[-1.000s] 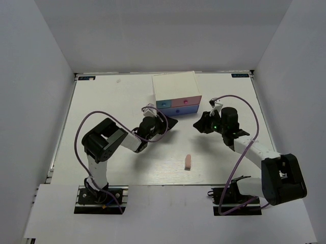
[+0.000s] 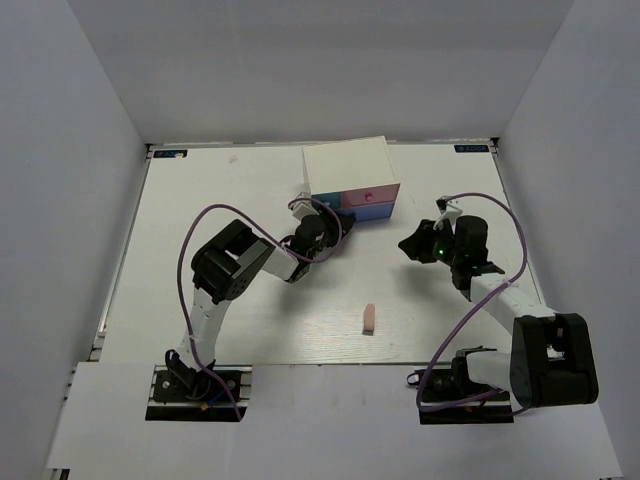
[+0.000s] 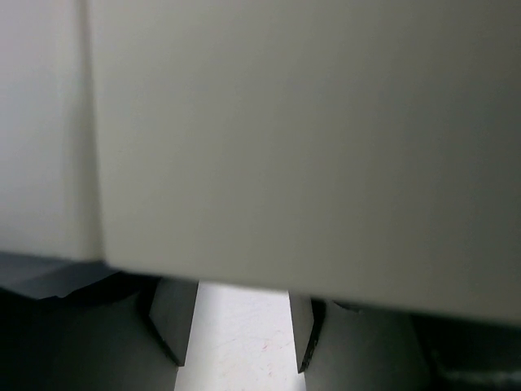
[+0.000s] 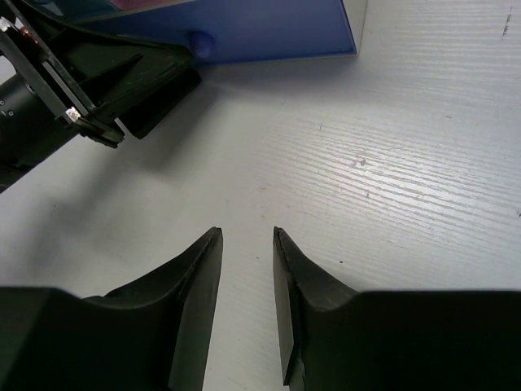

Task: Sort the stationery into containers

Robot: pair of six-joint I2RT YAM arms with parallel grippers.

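A white-topped box (image 2: pixel 348 164) with blue and pink drawer fronts stands at the back middle, every drawer shut as far as shows. My left gripper (image 2: pixel 343 219) is at its front face, over the lower blue drawer (image 4: pixel 264 28), partly hiding its knob (image 4: pixel 201 43). In the left wrist view a pale surface fills most of the picture, and a gap shows between the fingers; whether they touch the knob is hidden. Right of the box, my right gripper (image 2: pixel 408 247) hangs partly open over bare table, nothing between its fingers. A pinkish block (image 2: pixel 369 319) lies near the front.
The white table (image 2: pixel 190 175) is clear at the left, the back right and around the small block. Purple cables (image 2: pixel 190 290) loop along both arms. Grey walls enclose the table's sides and back.
My left gripper has moved back and right against the box front, and the box has turned and shifted slightly. My right gripper has drawn away to the right. The pinkish block has stayed put.
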